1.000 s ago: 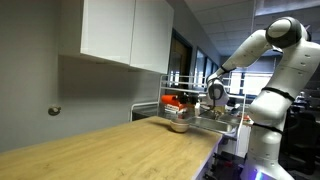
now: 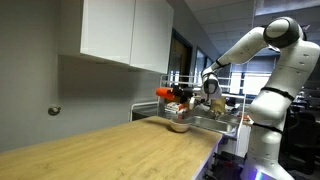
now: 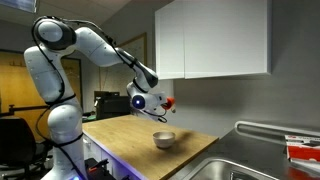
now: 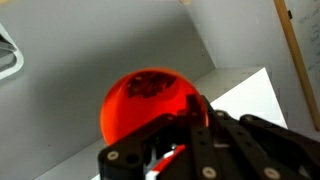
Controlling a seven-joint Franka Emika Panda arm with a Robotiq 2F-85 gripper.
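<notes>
A red cup-like thing [image 2: 165, 92] hangs in the air near the wall cabinets, held by my gripper [image 2: 181, 95]. In the wrist view its round mouth [image 4: 122, 122] faces the camera, with the black fingers [image 4: 225, 140] closed on its side at the lower right. Exterior view 2 shows only a small red patch of it beyond the arm. Beneath and slightly to the right in exterior view 1, a bowl [image 2: 180, 126] rests on the table; it appears light grey in exterior view 2 [image 3: 164, 139]. What the bowl contains is hidden.
The wooden table [image 2: 110, 150] is largely bare. White wall cabinets [image 2: 130, 35] overhang its back side, close to the raised gripper. A metal sink [image 3: 225, 170] lies beyond the table's end, and a wire rack [image 2: 205, 122] stands behind the bowl.
The red thing and my gripper have risen slightly and shifted a little left in exterior view 1. My grip on it remains, and the bowl has stayed put.
</notes>
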